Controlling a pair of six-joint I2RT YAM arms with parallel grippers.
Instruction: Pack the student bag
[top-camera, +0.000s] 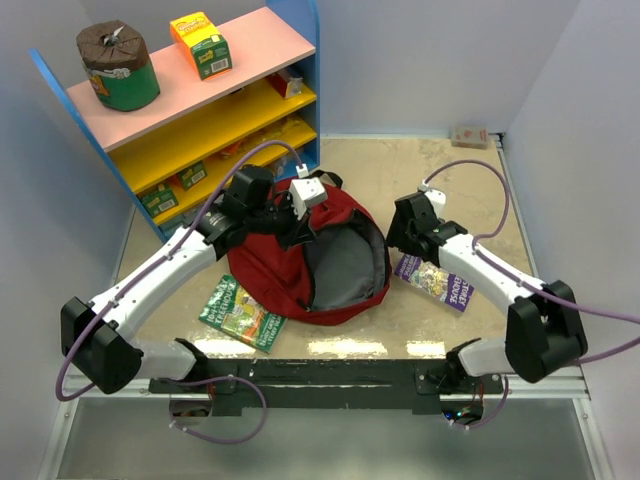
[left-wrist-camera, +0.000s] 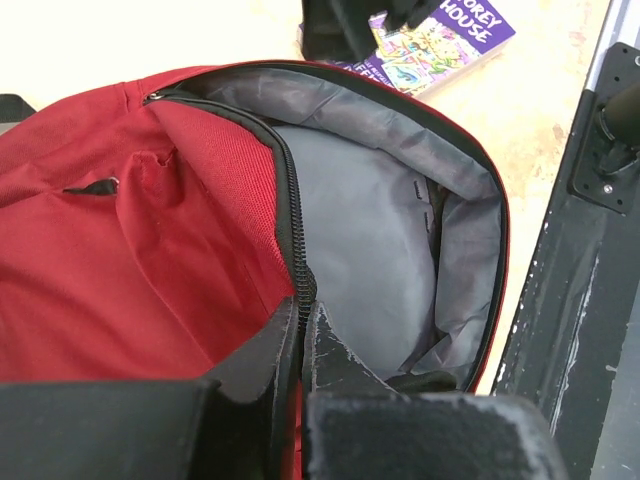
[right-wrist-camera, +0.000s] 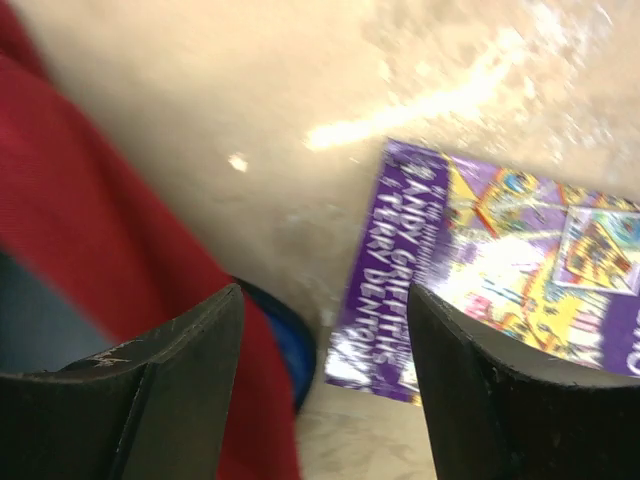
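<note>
The red bag (top-camera: 275, 262) lies on the table with its grey-lined main pocket (left-wrist-camera: 350, 230) wide open and nothing visible inside the part that shows. My left gripper is shut on the zippered edge (left-wrist-camera: 293, 235) of the opening flap. Right of the bag lies a purple book (top-camera: 435, 282) with a colourful cover. My right gripper hangs open over the book's near side and the bag's rim, with nothing between its fingers. A green book (top-camera: 243, 313) lies flat at the bag's front left.
Behind the bag stands a shelf (top-camera: 215, 125) with a pink top and yellow boards, holding several boxes. A small clear box (top-camera: 469, 136) sits at the back right. Bare table (top-camera: 385, 165) lies behind the bag.
</note>
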